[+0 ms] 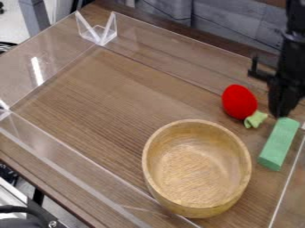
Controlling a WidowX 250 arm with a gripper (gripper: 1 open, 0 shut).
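Note:
My gripper [272, 107] is raised at the upper right, dark, above and behind a green flat block [277, 142]; whether anything is between its fingers is hard to see, and it looks shut. The green block lies on the table near the right edge. A red round object [237, 101] with a small light-green piece [254, 119] beside it lies left of the gripper.
A large tan bowl [194, 160] sits at the lower middle. A clear wire or plastic holder [95, 28] stands at the back left. The left and middle of the wooden table [84, 98] are otherwise clear.

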